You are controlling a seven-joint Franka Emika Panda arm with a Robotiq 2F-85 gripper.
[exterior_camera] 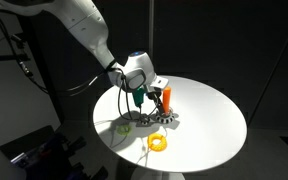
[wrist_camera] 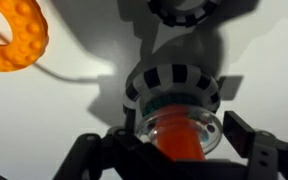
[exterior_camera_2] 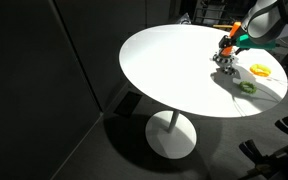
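A tall orange piece (exterior_camera: 167, 101) stands upright on the white round table, right beside my gripper. Seen from above in the wrist view, its orange-red body (wrist_camera: 179, 138) has a pale, shiny rim around it, and a black-and-white checkered ring (wrist_camera: 170, 77) surrounds the lower part. My gripper has one finger on either side of that rim. Whether the fingers touch it or stand clear cannot be made out. The arm partly covers the orange piece (exterior_camera_2: 227, 47) in exterior view 2.
A second checkered ring (wrist_camera: 184, 12) lies close by. An orange-yellow ring (exterior_camera: 157, 143) is near the table's front edge, and a green ring (exterior_camera: 123, 128) lies to the left. Much of the white tabletop (exterior_camera_2: 164, 65) is bare.
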